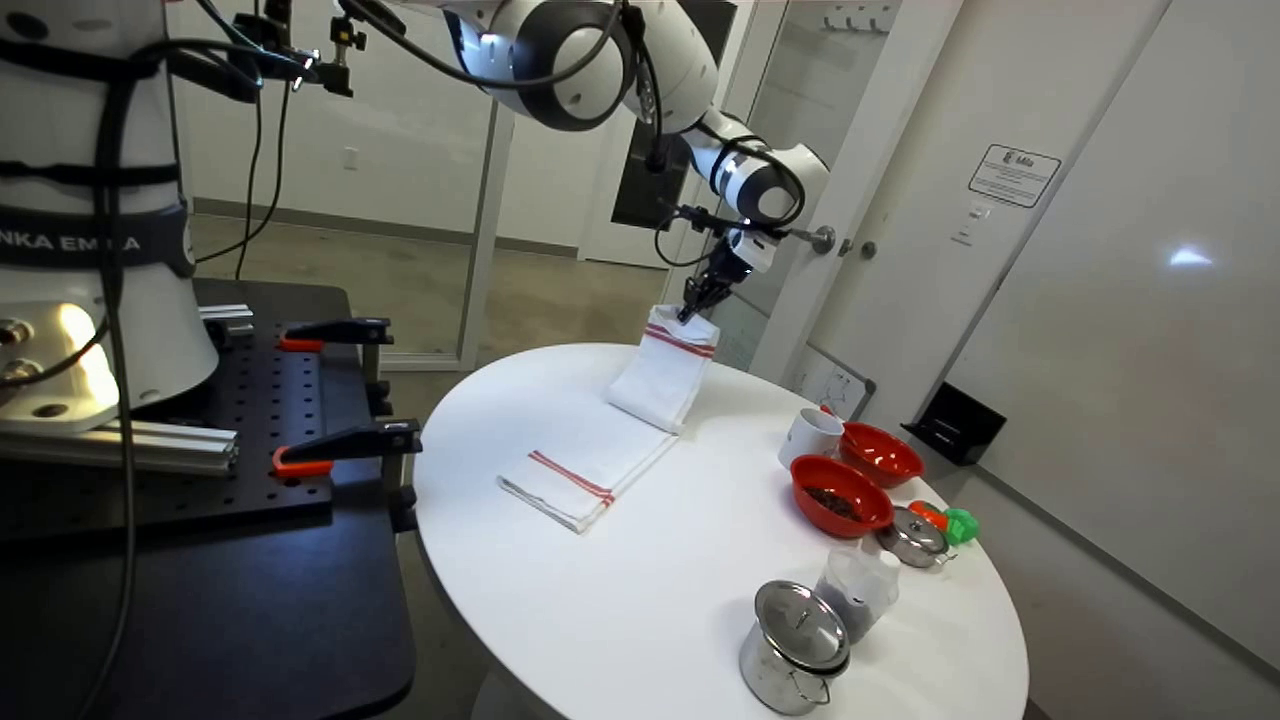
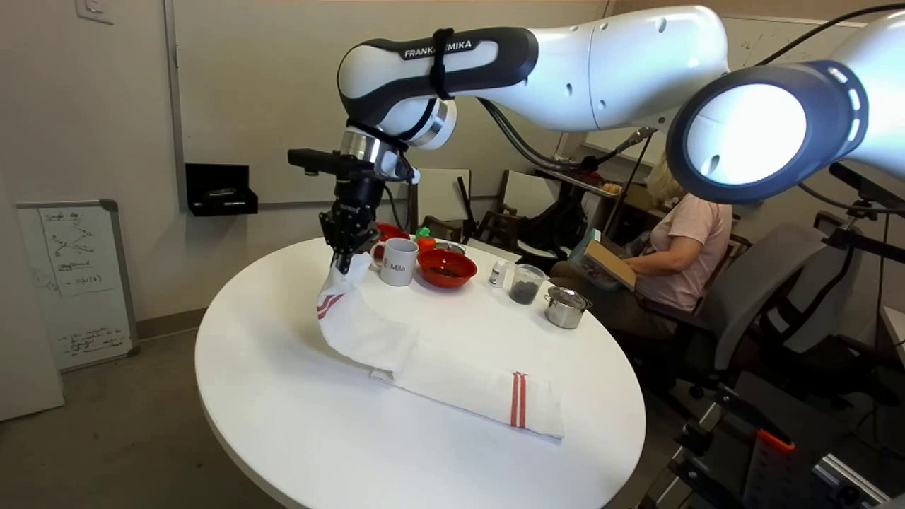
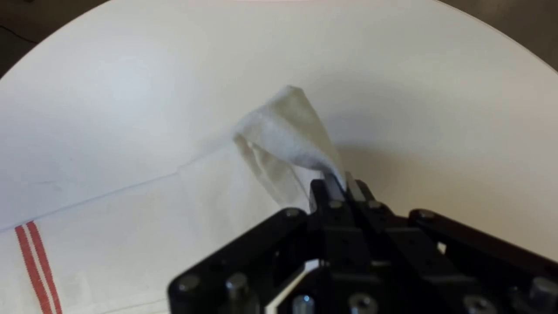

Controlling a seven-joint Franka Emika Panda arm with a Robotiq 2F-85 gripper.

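A white towel with red stripes lies folded lengthwise across the round table, one end raised off the surface. That raised end is pinched by my gripper, which is shut on it. From the other side, the lifted part of the towel curves up to the gripper, while the far striped end stays flat. In the wrist view a bunched fold of cloth runs into the closed fingertips of the gripper. The two red stripes of the flat part show at lower left.
A white mug stands close beside the gripper, with red bowls behind it. A lidded steel pot and a clear container sit along the same side. The table is bare on the towel's other side.
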